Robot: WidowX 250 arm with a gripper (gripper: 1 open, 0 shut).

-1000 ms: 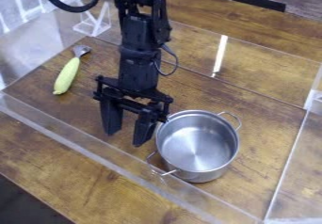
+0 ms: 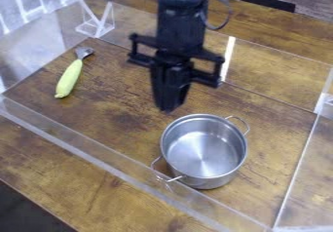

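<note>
My black gripper (image 2: pixel 169 88) hangs blurred over the middle of the wooden surface, above and left of a steel pot (image 2: pixel 203 150) with wire handles. It looks shut, with nothing visible between its fingers. The pot is upright and looks empty. A pale yellow corn cob (image 2: pixel 70 78) lies at the left, with a small metal utensil or handle at its upper end, too small to tell.
Clear plastic walls (image 2: pixel 81 138) surround the work area on several sides. The wood surface between the corn and the pot is clear, as is the area behind the pot at the right.
My gripper has risen up the view, away from the surface beside the pot, and is now blurred. The pot and corn have not visibly moved.
</note>
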